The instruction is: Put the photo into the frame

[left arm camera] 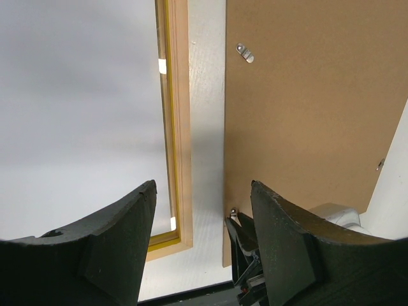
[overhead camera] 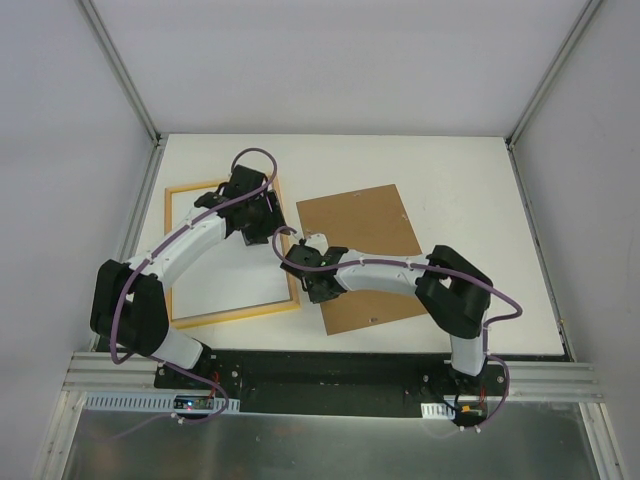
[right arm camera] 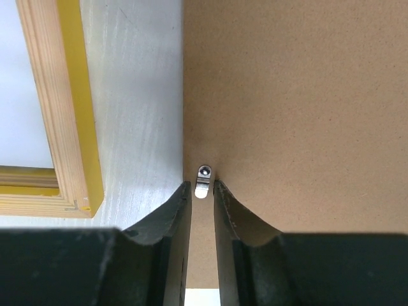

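The wooden frame (overhead camera: pixel 295 305) lies on the left with a white sheet (left arm camera: pixel 76 115) inside. A brown backing board (overhead camera: pixel 360 210) with small metal tabs lies to its right. My left gripper is open above the frame's right side, with nothing between its fingers. My right gripper is low at the board's left edge, its fingertips part open on either side of a metal tab (right arm camera: pixel 204 172); whether it touches the tab I cannot tell.
The white table (overhead camera: pixel 480 200) is clear behind and to the right of the board. Walls border the table at the sides and back.
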